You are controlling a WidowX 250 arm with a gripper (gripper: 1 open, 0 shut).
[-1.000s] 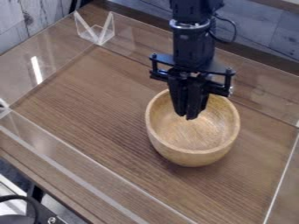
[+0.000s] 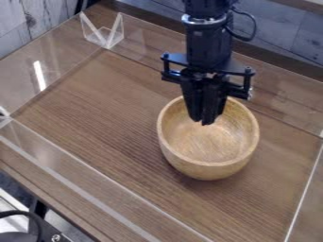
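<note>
A pale beige round bowl [image 2: 209, 142] rests on the wooden surface [image 2: 94, 151] right of the middle. My black gripper [image 2: 205, 111] hangs from the top, pointing down over the back half of the bowl. Its fingertips appear at or just inside the far part of the bowl, though their exact height is unclear. The dark fingers overlap in this view, so I cannot tell how they stand or whether anything is between them.
A small clear plastic stand [image 2: 104, 30] is at the back left. Dark cables lie at the bottom left. The wood left of the bowl is clear, and a grey back edge runs behind the arm.
My gripper has risen slightly over the last second. The bowl looks unmoved.
</note>
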